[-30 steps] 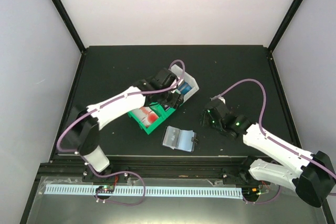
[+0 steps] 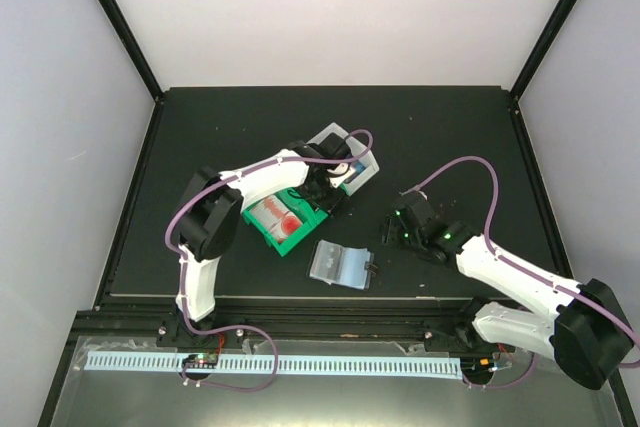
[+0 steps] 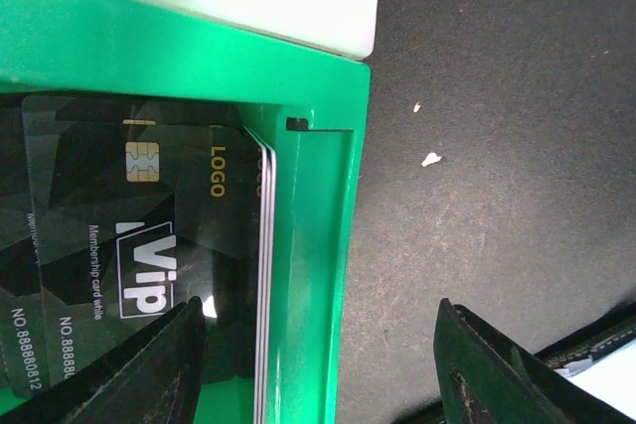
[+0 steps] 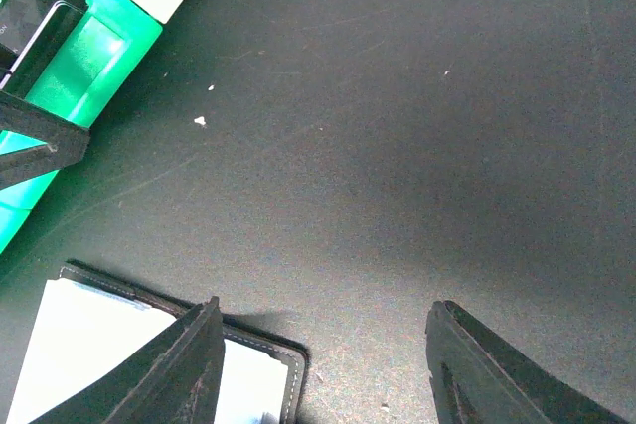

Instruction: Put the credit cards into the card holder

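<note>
Black credit cards [image 3: 149, 235], the upper one marked "Vip", lie flat in the green tray [image 3: 318, 255] in the left wrist view, beside others that stand on edge against its right wall. My left gripper is open above that wall, one finger over the cards and the other over the bare table; nothing is between them. The card holder [image 2: 342, 265], with clear and pale blue pages and a dark edge, lies open on the table below the tray. My right gripper is open and empty, to the right of the holder; its left finger overlaps the holder's corner in the right wrist view.
A white tray [image 2: 367, 173] with a blue item adjoins the green one at its upper right. Red-and-white cards [image 2: 275, 217] lie in the green tray's lower part. Free table surrounds the right gripper and the far side.
The left arm has swung its elbow rightward and its gripper has turned over the tray's edge. The right arm has shifted only slightly. Holder and trays stay put.
</note>
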